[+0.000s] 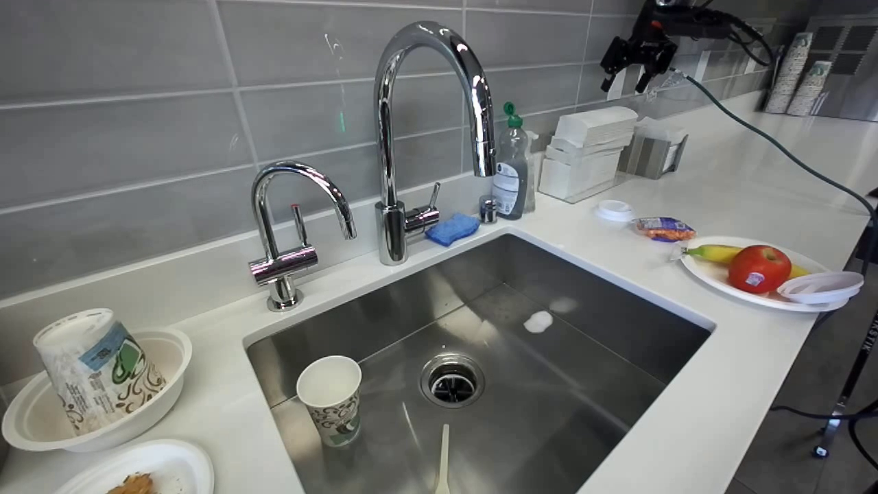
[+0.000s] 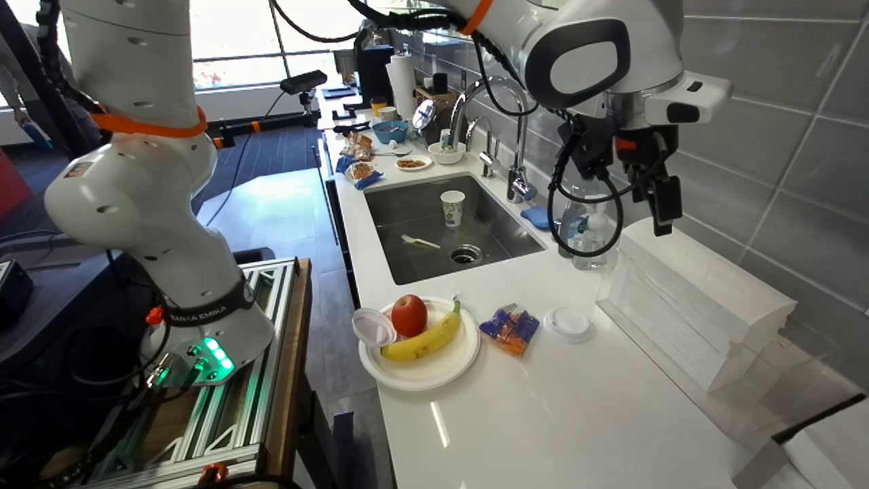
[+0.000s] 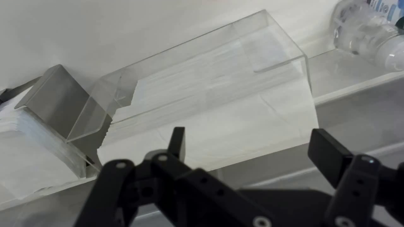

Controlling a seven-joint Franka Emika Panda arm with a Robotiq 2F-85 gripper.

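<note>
My gripper is open, its black fingers wide apart with nothing between them. In the wrist view a stack of white paper towels [image 3: 227,117] lies beyond the fingertips, in a clear acrylic holder [image 3: 265,22]. The first exterior view has the gripper [image 1: 632,82] high near the tiled wall, above and apart from the towel stack [image 1: 597,127]. From the other side, the gripper [image 2: 664,216] hangs above the counter close to the towels [image 2: 709,285]; whether it lines up with them is hard to judge there.
Left of the towels in the wrist view stands a grey napkin holder [image 3: 56,98]. Soap bottles [image 1: 512,169] are beside the faucet [image 1: 391,165]. The sink [image 1: 527,395] holds a paper cup [image 1: 333,403] and a fork [image 2: 419,241]. A fruit plate [image 2: 415,375] and snack bag [image 2: 511,329] occupy the counter.
</note>
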